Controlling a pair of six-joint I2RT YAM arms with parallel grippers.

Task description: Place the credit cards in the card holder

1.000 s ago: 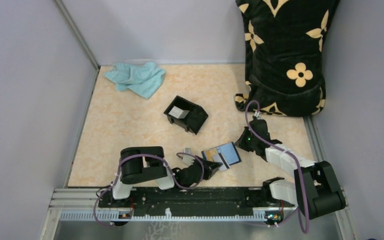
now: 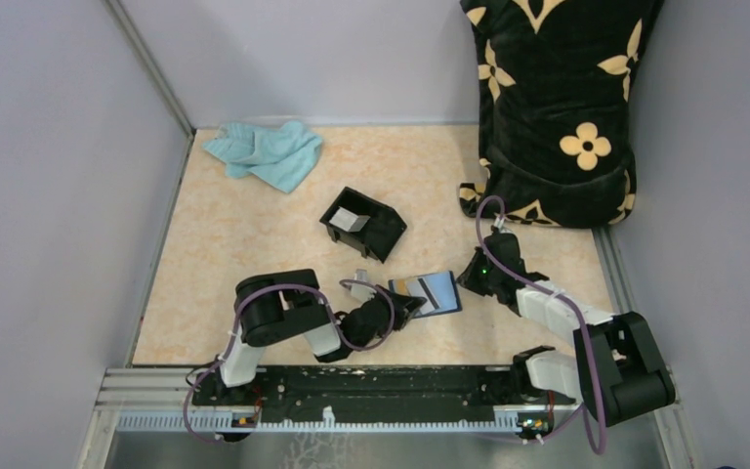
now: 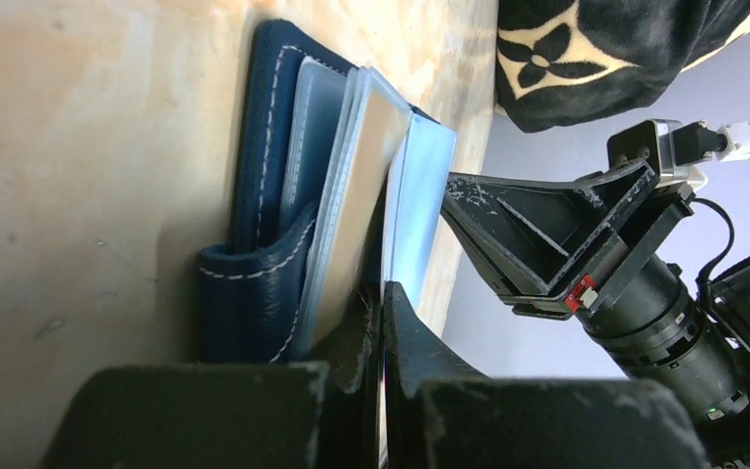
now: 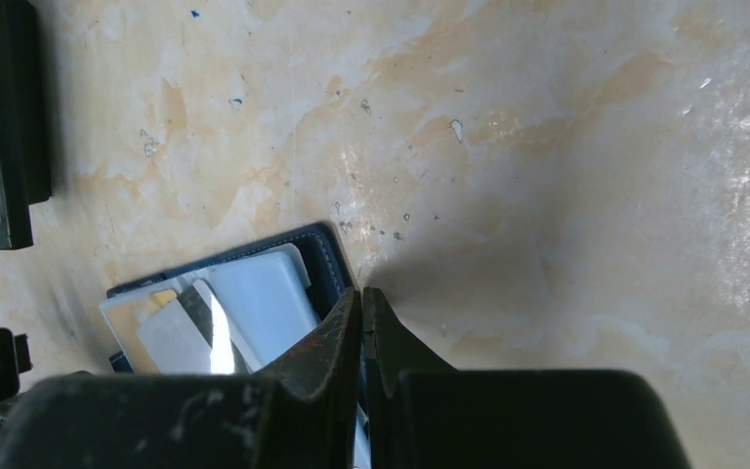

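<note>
A dark blue card holder (image 4: 326, 262) lies open on the table, with pale blue and tan sleeves. Over the sleeves is a grey-white card (image 4: 174, 337) with a dark stripe; whether its front edge sits inside a pocket I cannot tell. In the left wrist view the card (image 3: 389, 220) shows as a thin upright edge running down between the fingertips. My left gripper is shut on it, low over the holder. My right gripper is shut at the holder's right edge, nothing visible between its fingers.
Behind the holder stands a black box (image 2: 386, 234) with a whitish card (image 2: 349, 220) inside. A teal cloth (image 2: 271, 154) lies at the back left, and a black patterned cushion (image 2: 557, 117) fills the back right. Table space left of the box is bare.
My left gripper has moved away from the near edge, carrying the card further onto the holder. The holder has slid slightly left and back. The right arm looks still.
</note>
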